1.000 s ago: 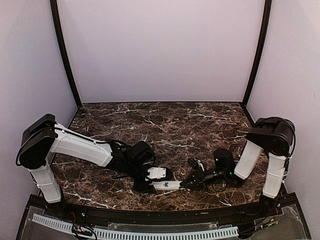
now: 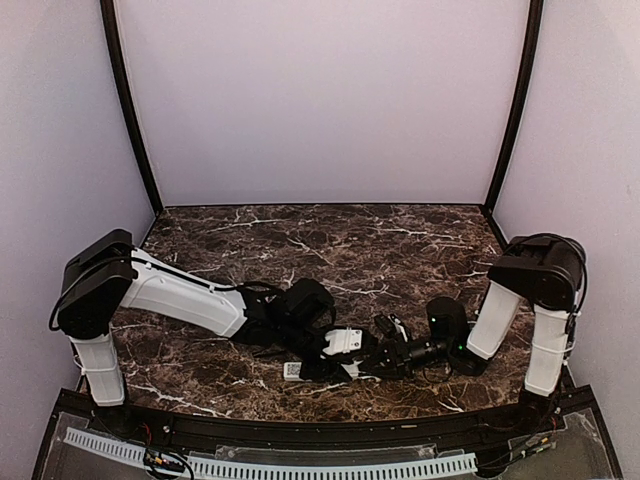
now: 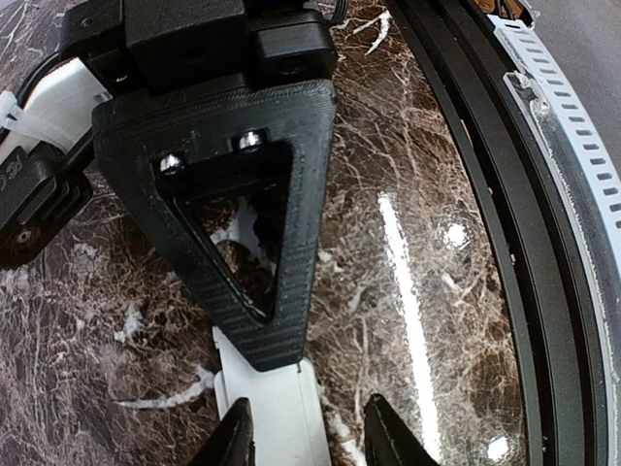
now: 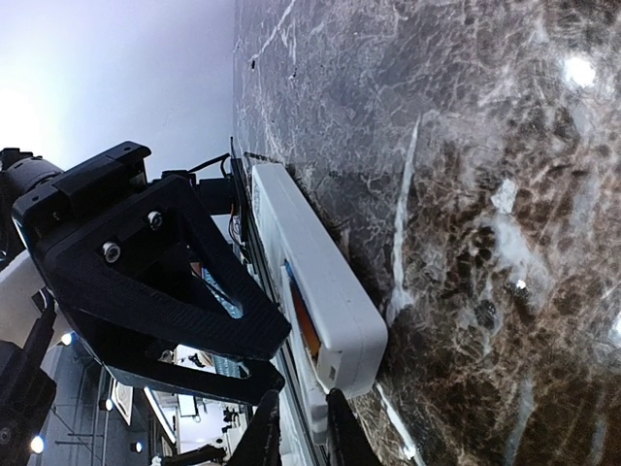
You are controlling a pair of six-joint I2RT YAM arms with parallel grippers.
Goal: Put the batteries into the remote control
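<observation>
The white remote [image 2: 295, 370] lies on the marble table near its front edge, mostly under the two grippers. In the left wrist view its white body [image 3: 267, 422] shows beneath my left gripper, whose two fingertips stand apart over it. In the right wrist view the remote [image 4: 330, 291] has an open side slot with orange and blue showing, perhaps batteries. My right gripper is at the remote's near end, fingertips apart. The other gripper's dark frame fills the left of that view. Whether anything is between either pair of fingers is hard to tell.
The marble table [image 2: 330, 250] is clear behind the arms. A black front rail [image 3: 485, 233] with a slotted strip runs close beside the remote. Pale walls enclose the back and sides.
My left gripper has moved right along the remote toward my right gripper, uncovering the remote's left end. The right arm has barely moved.
</observation>
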